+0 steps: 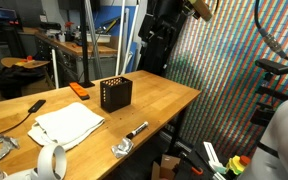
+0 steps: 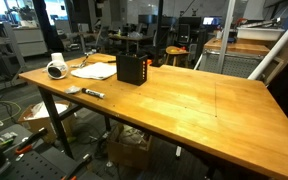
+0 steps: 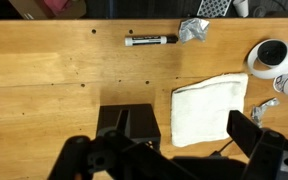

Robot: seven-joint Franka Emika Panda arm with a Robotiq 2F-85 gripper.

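My gripper is open high above the table, with nothing between its fingers. Below its left finger in the wrist view is a black perforated basket [image 3: 129, 112], partly covered by the finger. A white cloth [image 3: 205, 105] lies flat beside it. Farther up are a black-and-white marker [image 3: 150, 40] and a crumpled silvery wrapper [image 3: 194, 29]. The white mug [image 3: 271, 54] lies on its side near the right. In exterior view 1, the basket [image 1: 116, 95] stands upright on the wooden table, and the marker [image 1: 137, 130] is near the front edge.
An orange object [image 1: 79, 90] and a dark-handled tool [image 1: 32, 112] lie behind the cloth. More silvery foil [image 1: 4, 146] is near the mug. A wide bare stretch of table [image 2: 214, 95] shows in exterior view 2. An open cardboard box [image 2: 130, 146] sits below the table.
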